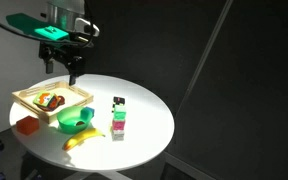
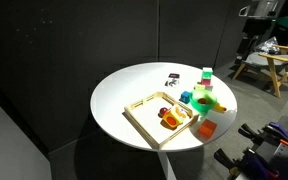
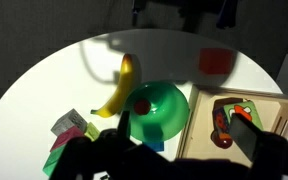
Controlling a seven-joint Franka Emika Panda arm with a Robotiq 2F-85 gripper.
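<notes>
My gripper (image 1: 61, 68) hangs open above the table, its fingers apart and nothing between them. Lower down is a green bowl (image 3: 166, 117), in which a small round red item (image 3: 142, 106) shows in the wrist view. Beside the bowl lies a yellow banana (image 3: 123, 85). A shallow wooden tray (image 3: 200, 112) holds several small colourful items, among them a green-topped one (image 3: 242, 112). On the bare table sits a red block (image 3: 215, 61), near one tray corner. Against the bowl's side is a blue block (image 1: 88, 113), partly hidden in the wrist view by the bowl.
A stack of coloured blocks (image 1: 119, 121), green and pink among them, stands past the bowl. Behind it sits a small black object (image 1: 119, 100). The white round table (image 2: 124, 84) has a wide clear area away from the tray. A chair (image 2: 269, 68) stands beyond the table.
</notes>
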